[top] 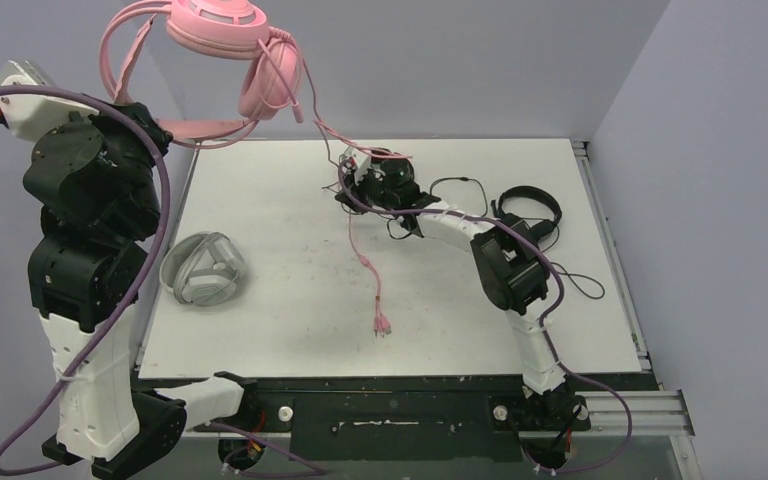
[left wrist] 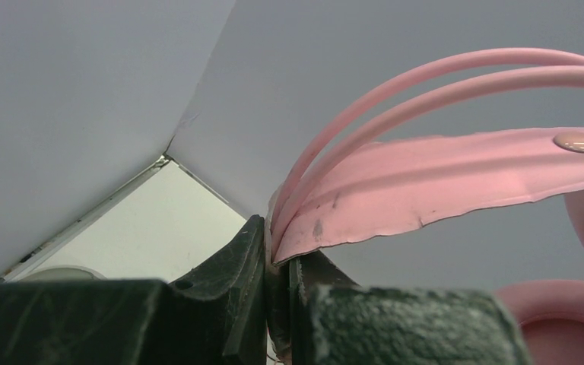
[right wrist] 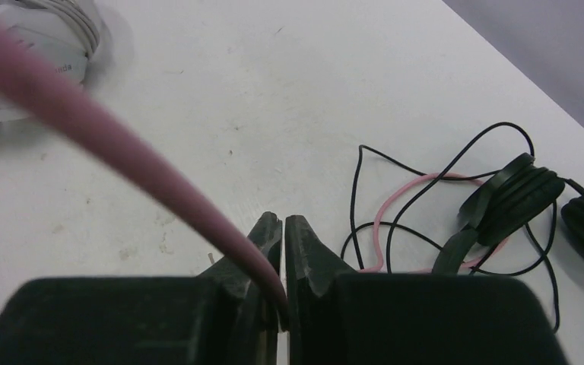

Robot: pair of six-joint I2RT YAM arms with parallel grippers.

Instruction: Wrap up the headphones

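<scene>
The pink headphones point(top: 225, 25) hang high at the top left of the top view. My left gripper is shut on their headband point(left wrist: 456, 167). Some pink cable is wound near an ear cup point(top: 272, 85); the rest trails down to the table and ends in a pink plug point(top: 382, 325). Low over the table's far middle, my right gripper is shut, pinching the pink cable point(right wrist: 160, 175), which slants in from the upper left of its wrist view. The grip point itself is partly hidden by the dark fingers.
Black headphones point(right wrist: 513, 198) lie under the right arm, their black wires tangled with a pink cable loop point(right wrist: 380, 217). A second black pair point(top: 530, 212) rests at the right. Grey headphones point(top: 203, 270) sit at the left. The table's front middle is mostly clear.
</scene>
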